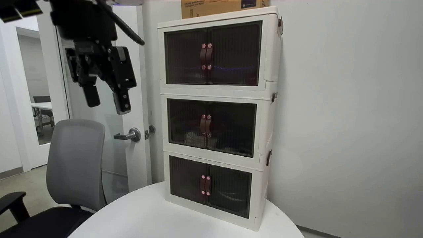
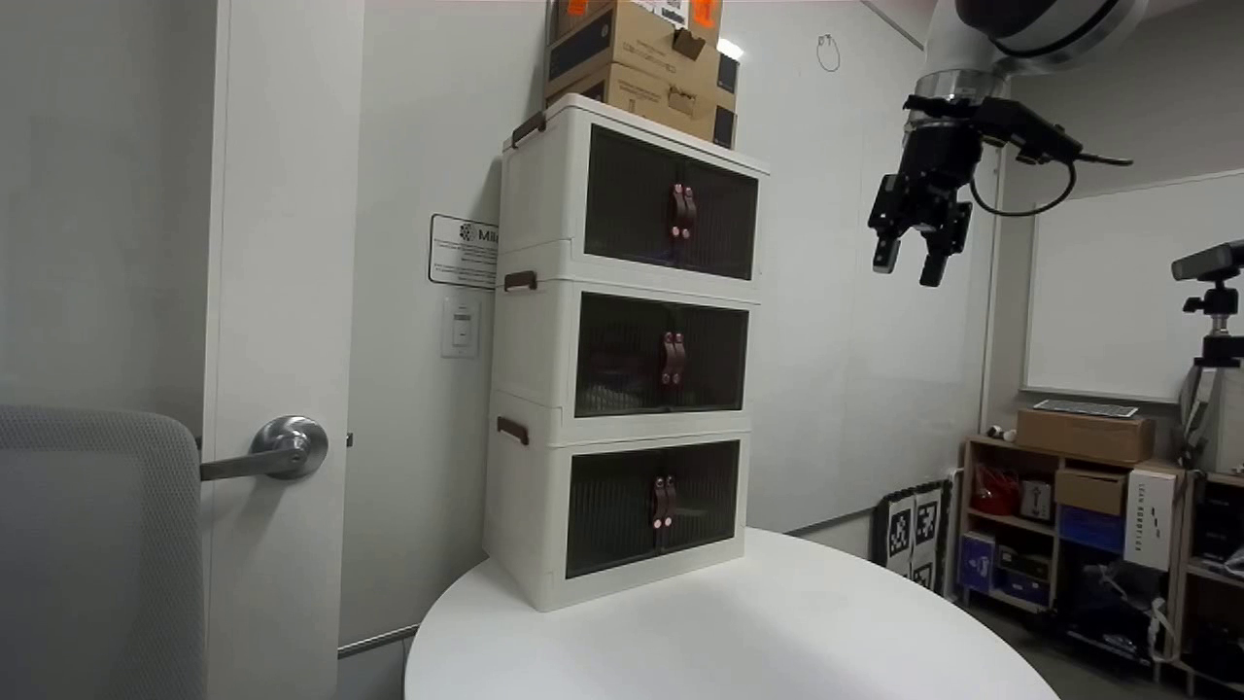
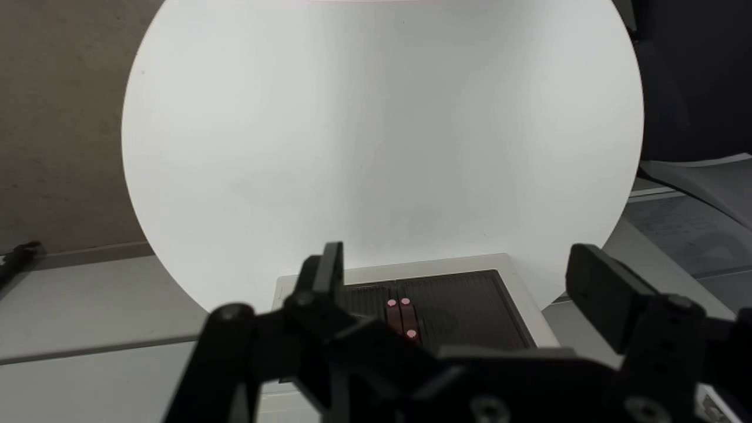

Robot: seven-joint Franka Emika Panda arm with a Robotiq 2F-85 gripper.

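A white cabinet (image 1: 218, 91) of three stacked units stands on the round white table (image 2: 863, 630). Every unit has a pair of dark ribbed doors, all closed, with brown strap handles at the middle: top handles (image 1: 206, 57), middle handles (image 1: 206, 125) and bottom handles (image 1: 205, 185). My gripper (image 2: 909, 268) hangs in the air at about the height of the upper units, clear of the cabinet's front. Its fingers are open and empty. Looking down in the wrist view, I see the bare tabletop (image 3: 380, 141) and part of one unit's doors (image 3: 458, 303) beyond the fingers.
Cardboard boxes (image 2: 653, 70) rest on top of the cabinet. A grey chair (image 1: 75, 162) and a door with a lever handle (image 1: 129, 135) are beside the table. The tabletop before the cabinet is clear, and a wall stands behind.
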